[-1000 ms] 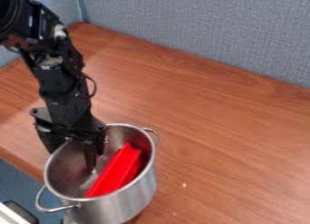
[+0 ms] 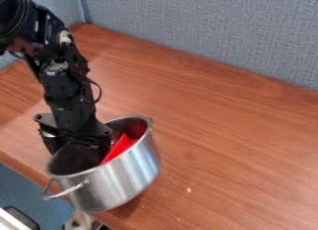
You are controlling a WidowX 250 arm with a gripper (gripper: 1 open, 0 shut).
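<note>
A steel pot (image 2: 122, 178) with side handles stands at the front-left edge of the wooden table. A red object (image 2: 121, 145) lies inside it, mostly hidden by the pot's wall. My black gripper (image 2: 77, 141) is at the pot's left rim, its lower part partly hidden behind or inside the pot; I cannot make out its fingers clearly.
The wooden table (image 2: 224, 122) is clear to the right and behind. Grey padded walls (image 2: 211, 29) bound it at the back. Below the left edge is a blue-grey floor with a white-and-black item (image 2: 15, 218).
The pot has shifted slightly and appears more tilted, so less of its inside and of the red object shows. The gripper has moved only a little.
</note>
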